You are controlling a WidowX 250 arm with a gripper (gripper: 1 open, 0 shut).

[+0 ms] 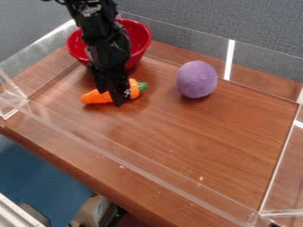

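My black gripper point(116, 93) reaches down from the upper left, its tips low over an orange carrot point(97, 97) with a green top that lies on the wooden table toward the left. The gripper hides part of the carrot, and I cannot tell whether its fingers are open or closed on it. Behind the gripper stands a red bowl point(135, 35), partly hidden by the arm.
A purple ball point(197, 79) sits right of the carrot. Clear panels edge the wooden table point(190, 160), whose middle and front right are bare. A grey wall stands at the back.
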